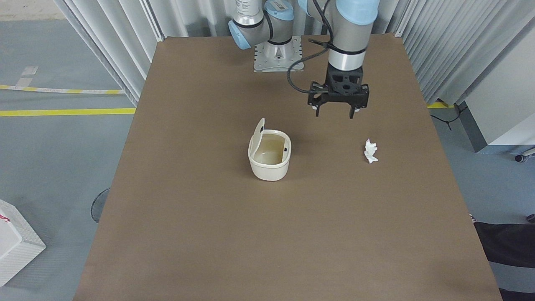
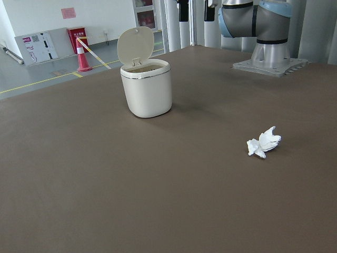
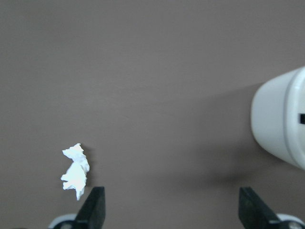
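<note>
My gripper [image 1: 334, 113] hangs open above the back right of the brown table, nothing between its fingers. A white bin [image 1: 269, 157] with its lid raised stands upright near the table's middle; in the left view the bin [image 2: 146, 92] shows the lid hinged back. To its right lies a crumpled white tissue [image 1: 370, 152], below and in front of my gripper. In the wrist view the tissue [image 3: 75, 172] is at lower left and the bin [image 3: 271, 119] at the right edge, both clear of the fingers.
The robot base [image 1: 278, 57] stands at the back edge of the table [image 1: 271, 235], before grey curtains. The rest of the tabletop is bare. A person's dark clothing shows beside the right edge.
</note>
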